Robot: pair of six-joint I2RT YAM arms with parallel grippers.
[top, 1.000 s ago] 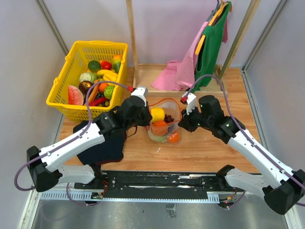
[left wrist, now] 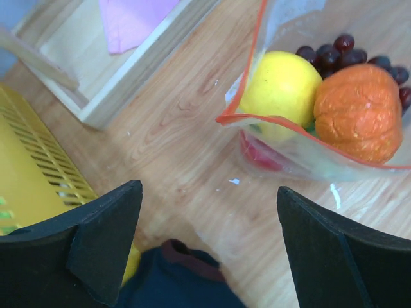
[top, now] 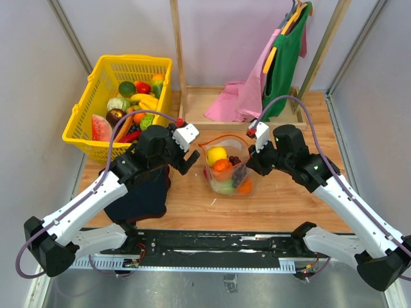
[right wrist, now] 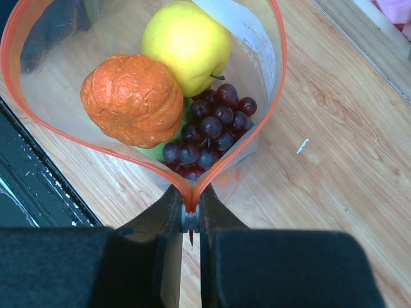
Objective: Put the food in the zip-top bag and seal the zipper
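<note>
A clear zip top bag with an orange-red rim (right wrist: 280, 64) stands with its mouth wide open. Inside it are a yellow apple (right wrist: 186, 48), an orange pumpkin-like item (right wrist: 131, 99) and dark grapes (right wrist: 215, 128); something green shows beneath them. My right gripper is shut on the bag's rim, pinching the two sides together at one corner. To the bag's left, my left gripper (top: 189, 162) stands open and apart from it. In the left wrist view nothing lies between its fingers; the near rim of the bag is just beyond them.
A yellow basket (top: 77, 125) full of toy produce stands at the back left. Dark folded cloth (top: 138, 202) lies under the left arm. A wooden rack (top: 192, 106) with hanging clothes is behind the bag. Bare tabletop (top: 192, 215) shows in front of it.
My left gripper has drawn back leftward from the bag's edge, turned, and now stands open, angled toward the front. The right gripper and the bag have shifted slightly right.
</note>
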